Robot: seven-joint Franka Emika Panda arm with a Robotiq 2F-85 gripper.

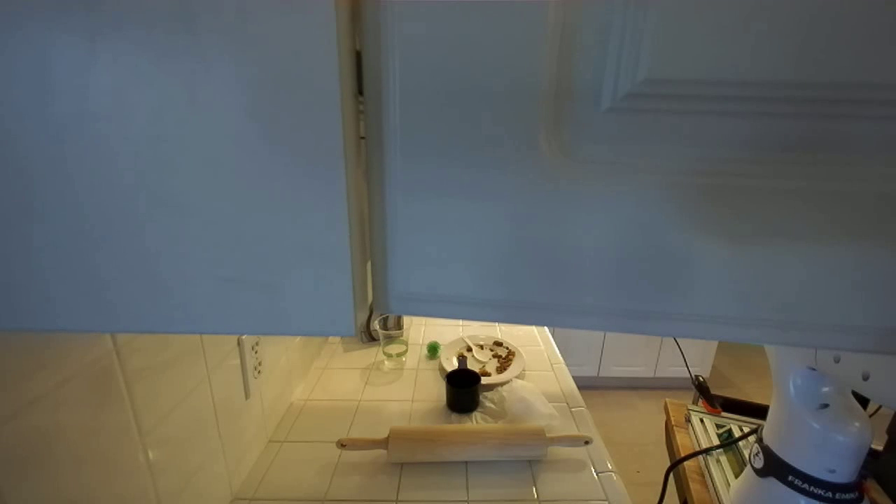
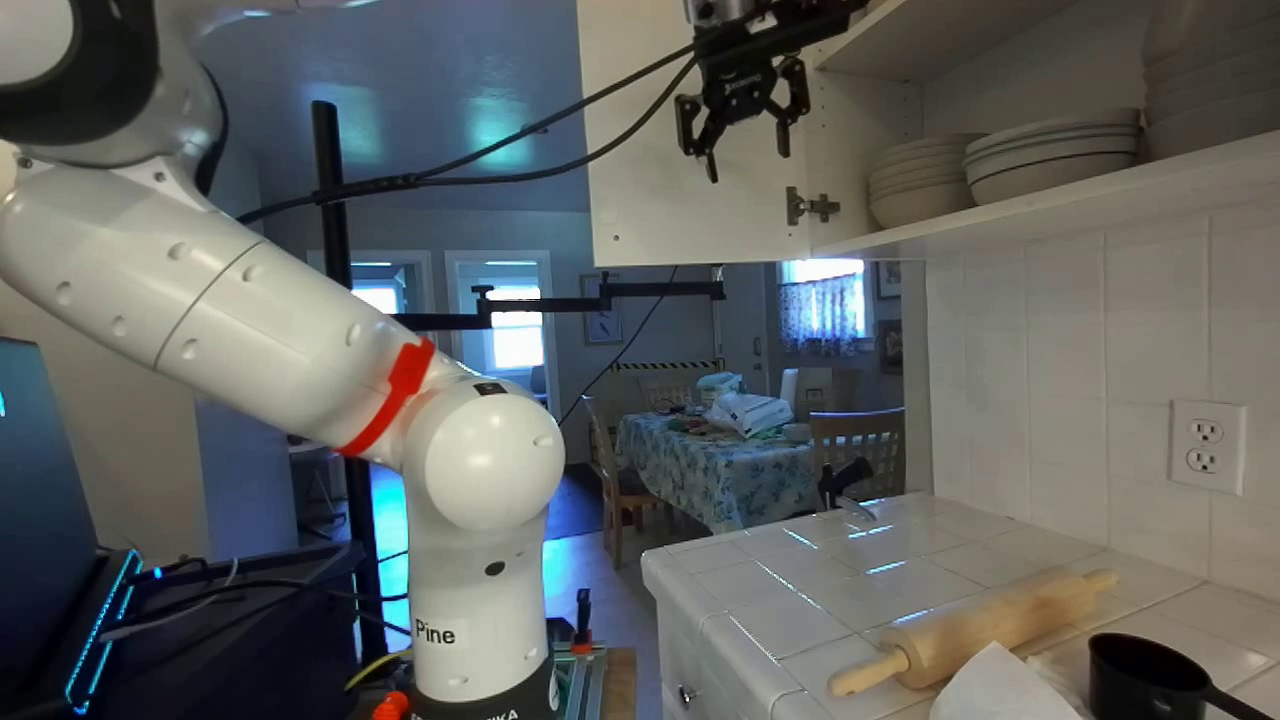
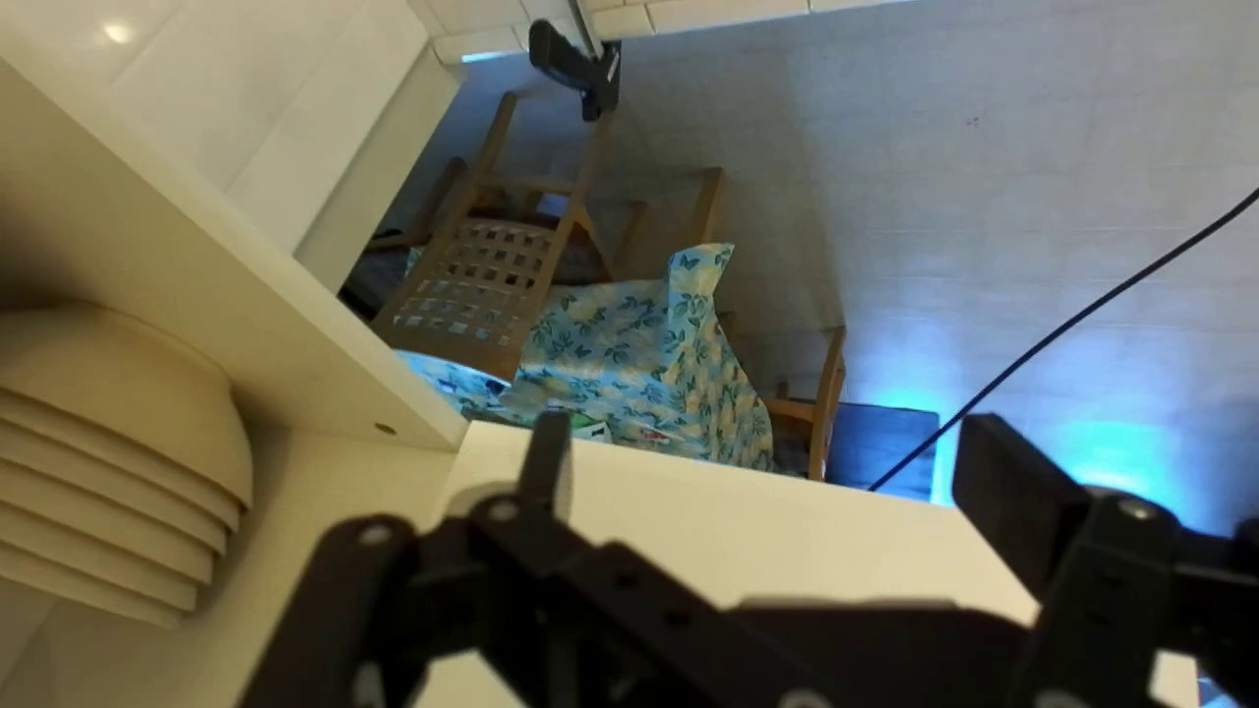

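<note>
My gripper (image 2: 749,166) is high up in front of the open wall cabinet, its fingers spread and nothing between them. In the wrist view one black finger (image 3: 545,466) shows at the left and the other at the right, with the white cabinet door (image 3: 755,537) beyond them. That door (image 2: 672,180) stands swung out on its hinge behind the gripper. On the cabinet shelf (image 2: 1152,170) sit stacked bowls (image 2: 918,180) and wider dishes (image 2: 1056,156), to the gripper's right and apart from it. Exterior view 1 has the gripper hidden behind the door (image 1: 630,185).
Below, the tiled counter (image 2: 768,588) holds a rolling pin (image 1: 466,444), a black cup (image 1: 463,390), a white plate (image 1: 447,361) with food bits and a spoon, a clear glass (image 1: 393,344) and a crumpled white bag (image 1: 521,404). Cables (image 2: 540,172) run to the gripper.
</note>
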